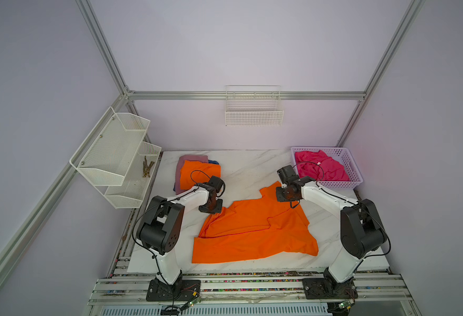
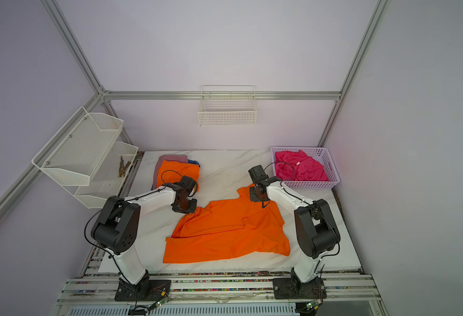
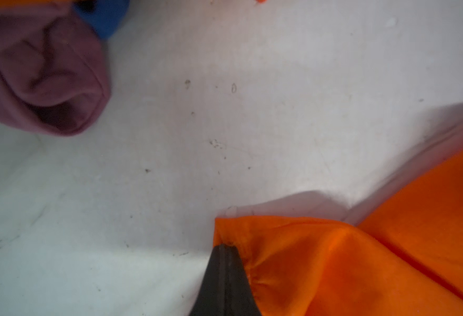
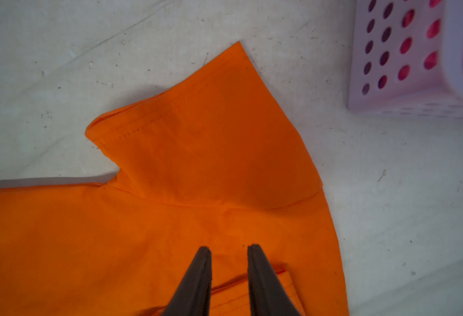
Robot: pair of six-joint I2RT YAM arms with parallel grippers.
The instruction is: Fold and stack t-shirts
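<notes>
An orange t-shirt (image 1: 247,242) lies spread with folds across the front of the table. My left gripper is shut at its left corner, against the fabric edge; whether cloth is between the fingertips cannot be told. My right gripper hovers open over the shirt's right part, near a sleeve (image 4: 205,142). At the back left sits a stack of folded shirts, with an orange one (image 1: 200,168) on top of mauve (image 3: 57,79) and blue ones (image 3: 110,15).
A lilac basket (image 1: 350,164) holding pink clothing (image 1: 318,166) stands at the back right, close beyond the sleeve. The back middle of the table (image 1: 247,168) is clear. A white mesh shelf (image 1: 113,147) hangs on the back wall.
</notes>
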